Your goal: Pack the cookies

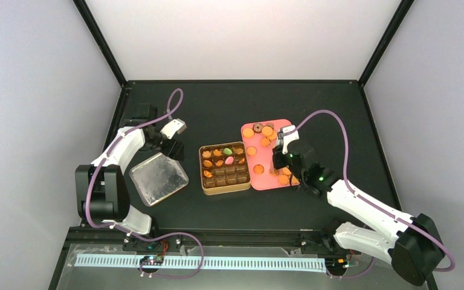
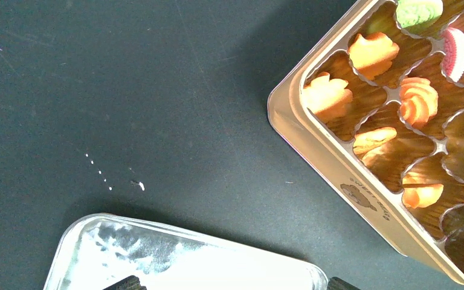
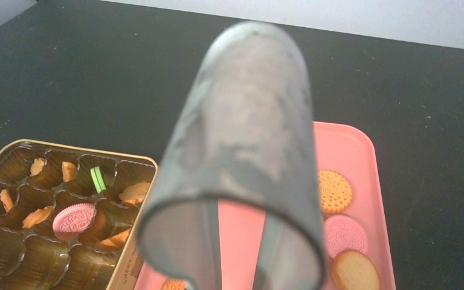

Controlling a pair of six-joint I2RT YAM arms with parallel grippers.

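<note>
A gold cookie tin (image 1: 223, 189) with a compartment insert holds orange, green and pink cookies in part of its cells. Beside it lies a pink tray (image 1: 254, 181) with assorted cookies. My right gripper (image 1: 275, 163) is over the tray's right part; in the right wrist view a large blurred grey shape fills the middle, a curved piece held between the fingers. My left gripper (image 1: 172, 154) hovers above the metal lid (image 2: 187, 266), open, its fingertips at the bottom edge of the left wrist view.
The lid lies left of the tin, near the left arm's base. The dark table (image 1: 217, 103) is clear at the back and along the front.
</note>
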